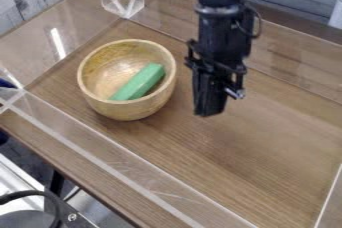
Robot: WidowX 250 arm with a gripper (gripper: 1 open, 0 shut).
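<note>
My gripper [206, 102] hangs over the middle of the wooden table, just right of a tan round bowl [99, 66]. It is dark and points downward; it looks shut, with nothing visible between its fingers. A green oblong object [139, 82] lies inside the bowl on its right side.
A small clear container [120, 0] stands at the back left. The table [241, 172] is clear to the front and right. A dark coiled cable or hose [30, 210] lies at the lower left corner.
</note>
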